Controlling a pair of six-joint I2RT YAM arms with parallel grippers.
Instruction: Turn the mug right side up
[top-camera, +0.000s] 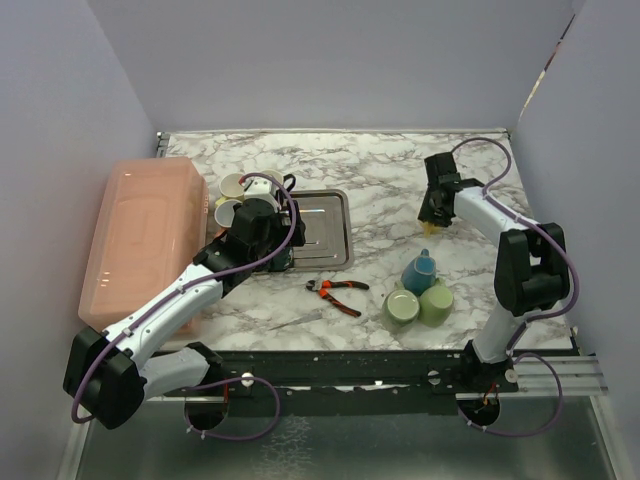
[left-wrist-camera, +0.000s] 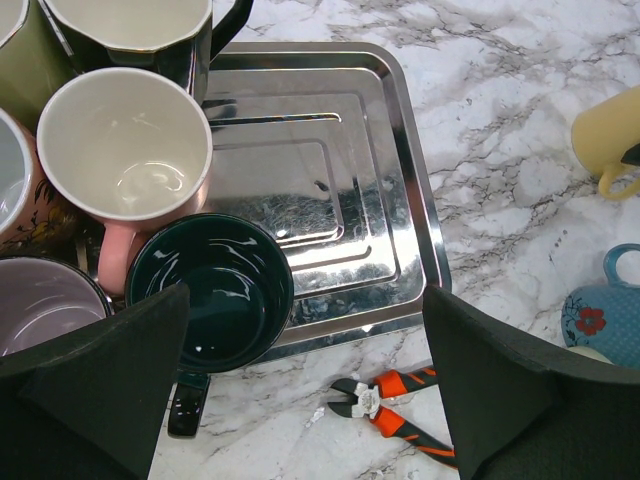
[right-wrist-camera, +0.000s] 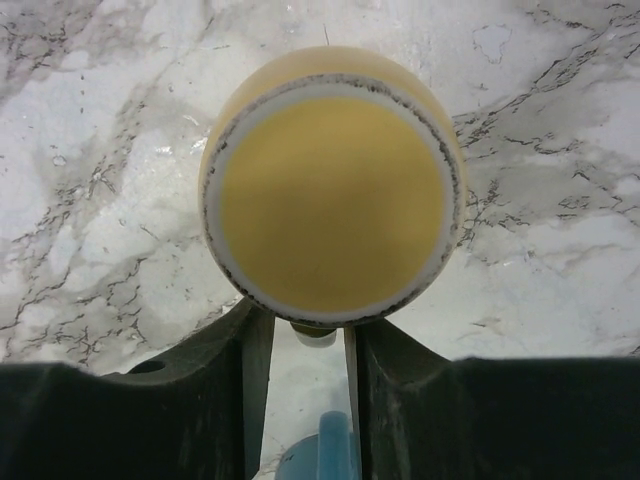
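Note:
A yellow mug (right-wrist-camera: 330, 200) stands bottom up in the right wrist view, its underside facing the camera; in the top view it is mostly hidden under my right gripper (top-camera: 430, 215). The fingers of that gripper sit at the mug's near edge, where a small piece, likely the handle, shows between them; whether they touch it is unclear. My left gripper is open above the steel tray (left-wrist-camera: 410, 200) and its mugs, with nothing held.
Several mugs fill the tray's left side, beside a pink bin (top-camera: 130, 230). Cutters (top-camera: 335, 295) lie at front centre. Blue (top-camera: 420, 272) and green mugs (top-camera: 437, 305) stand at front right. The back centre is clear.

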